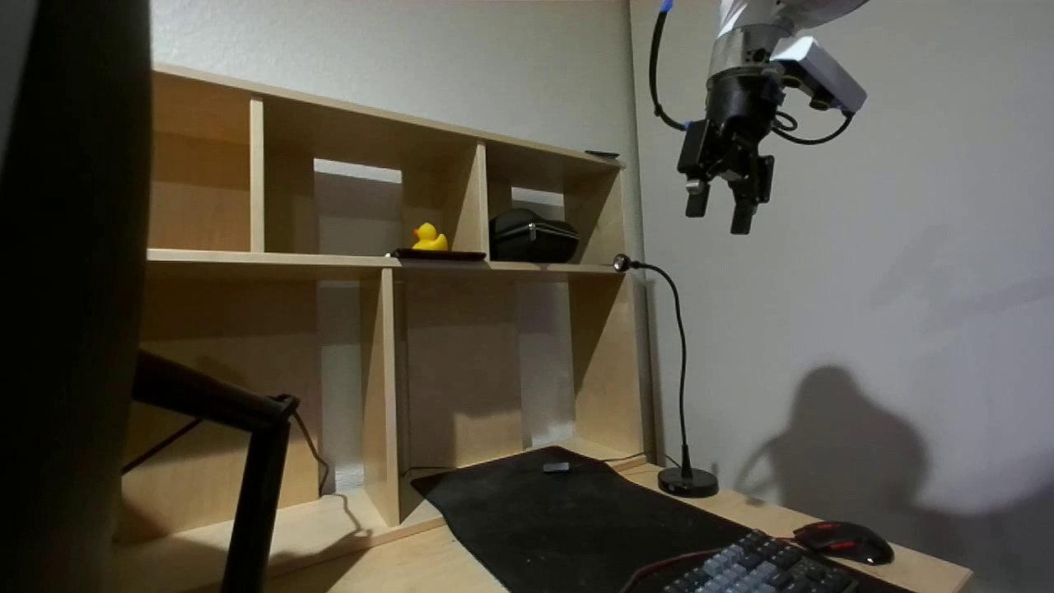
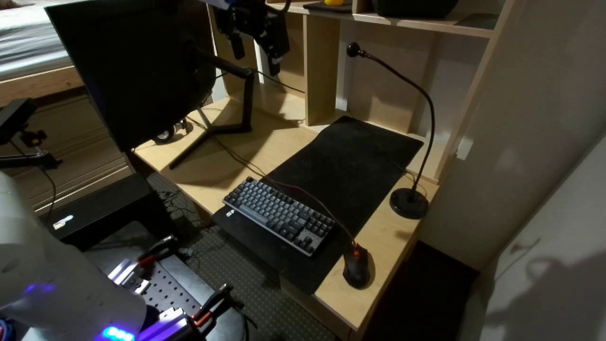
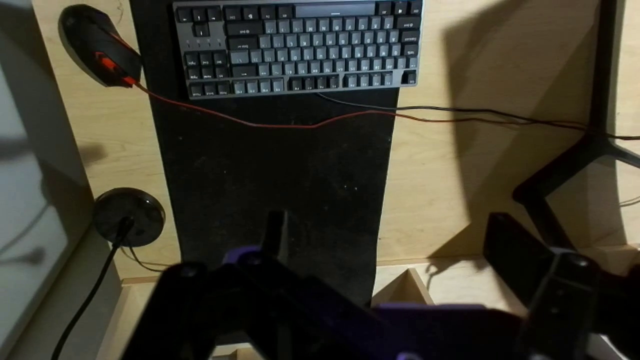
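Observation:
My gripper [image 1: 720, 209] hangs high above the desk, pointing down, its fingers apart with nothing between them. In the wrist view a wide gap separates the two dark fingers [image 3: 277, 233], over the desk mat [image 3: 288, 162] and bare wood. A yellow rubber duck [image 1: 429, 238] sits on a thin dark object [image 1: 437, 255] on the middle shelf, to the left of the gripper in exterior view 1. Beside it, in the right compartment, rests a black zipped case [image 1: 533, 237]. A small grey item [image 1: 556, 466] lies at the mat's back end.
The keyboard [image 2: 278, 215] and mouse [image 2: 356, 266] occupy the desk's front. A gooseneck lamp [image 2: 409, 202] rises at the right edge. The monitor [image 2: 136, 62] blocks the left side, its stand legs [image 2: 227, 129] spread over the wood. Most of the mat's back half is clear.

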